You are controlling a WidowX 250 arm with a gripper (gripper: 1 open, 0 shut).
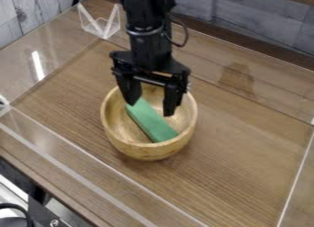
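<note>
A tan bowl (120, 137) with a green elongated block (152, 122) lying in it sits on the wooden table. The dark robot gripper (150, 79) is lowered over the back of the bowl, its fingers either side of the block's upper end or just above it; whether they touch it, and how far apart they close, is not clear.
The wooden tabletop (252, 157) is bare to the right and to the left of the bowl. A clear plastic holder (98, 17) stands at the back left. Dark cables show at the lower left corner.
</note>
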